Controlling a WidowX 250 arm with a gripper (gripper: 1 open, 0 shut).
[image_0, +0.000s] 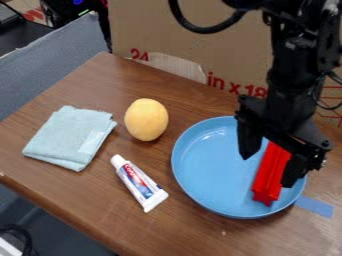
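My black gripper stands open over the right part of a blue plate, its fingers on either side of the upper end of a red bar that lies in the plate. I cannot tell whether the fingers touch the bar.
Left of the plate are a yellow oval object, a toothpaste tube and a folded light cloth. A cardboard box stands behind. Bare wood lies at the front of the table.
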